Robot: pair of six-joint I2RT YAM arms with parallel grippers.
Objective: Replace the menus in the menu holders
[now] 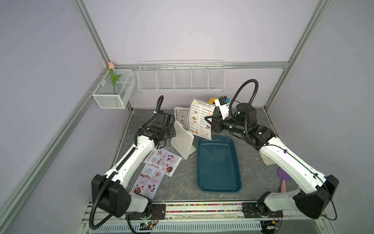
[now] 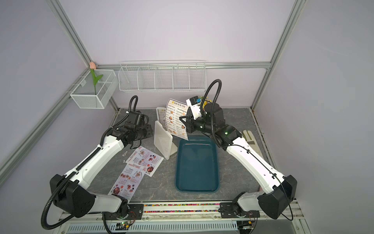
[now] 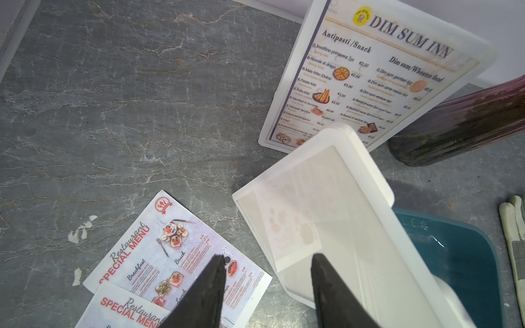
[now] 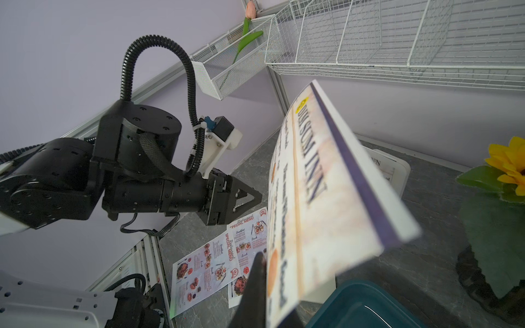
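A Dim Sum Inn menu sheet (image 1: 200,117), gently curved, hangs in the air with my right gripper (image 1: 209,120) shut on its edge. The near white menu holder (image 3: 322,218) stands to the left of the tray, its clear panel showing no printed sheet. Behind it a second holder (image 3: 377,71) still displays a Dim Sum Inn menu. Two Restaurant Special Menu sheets, an upper one (image 3: 186,246) and a lower one (image 1: 148,181), lie overlapping on the table. My left gripper is open and empty, left of the near holder and above the sheets.
The teal tray (image 1: 219,187) lies empty at the centre. A yellow flower (image 4: 508,164) in a dark vase stands at the back. White wire baskets (image 1: 181,78) hang along the back wall. Bare table shows at the left.
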